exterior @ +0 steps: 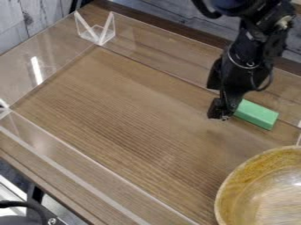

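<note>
The black gripper [226, 93] reaches down from the top right, its fingers open, over the left end of a green block [256, 115]. The block lies on the wooden surface at the right, partly hidden behind the gripper. Whether the fingers touch it is hard to tell.
A yellow wooden bowl [261, 191] sits at the bottom right, cut off by the frame. A clear bracket [97, 26] stands at the top left edge. The middle and left of the wooden surface [112, 114] are clear.
</note>
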